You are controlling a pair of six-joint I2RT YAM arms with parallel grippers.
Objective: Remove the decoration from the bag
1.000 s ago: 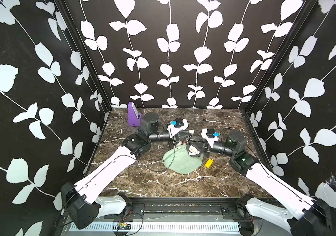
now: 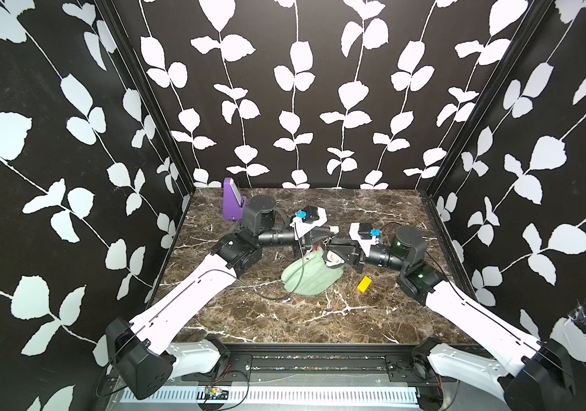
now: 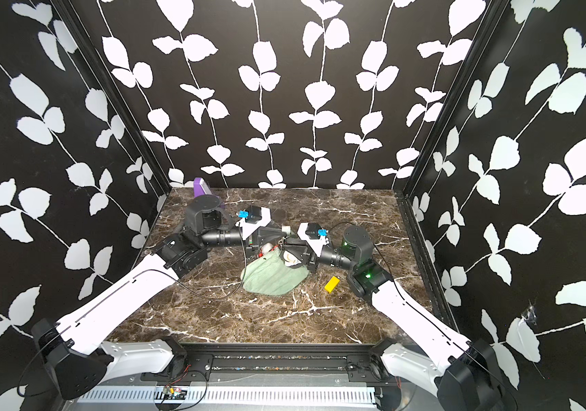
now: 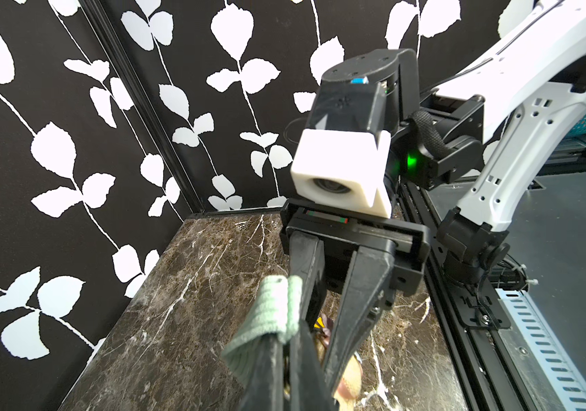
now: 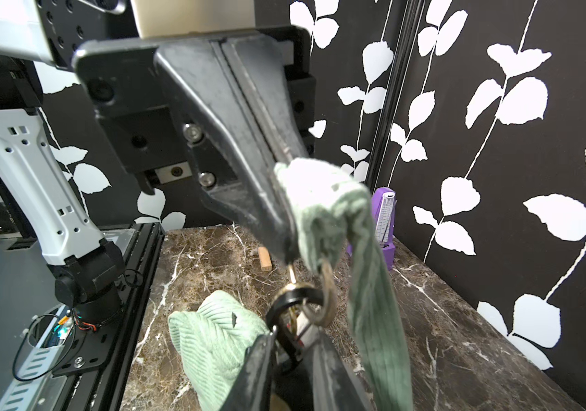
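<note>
The pale green bag (image 2: 310, 277) (image 3: 272, 277) rests mid-table beneath both grippers, which meet above it. My left gripper (image 2: 327, 233) is shut on a fold of green fabric, the bag's strap (image 5: 375, 301), draped over its fingertips in both wrist views. My right gripper (image 2: 334, 250) is just below and right of it, around the decoration, whose metal rings (image 5: 293, 301) hang by the strap. A cream, partly hidden piece of the decoration (image 4: 347, 380) shows behind the fingers in the left wrist view. Whether the right fingers grip it is hard to tell.
A purple stand (image 2: 233, 202) stands at the back left. A yellow block (image 2: 364, 283) lies right of the bag. The front and back right of the table are mostly clear. Dark patterned walls enclose the back and sides.
The bag's body has drawn slightly up and left over the last second. My right gripper has shifted slightly left. The left arm is almost still.
</note>
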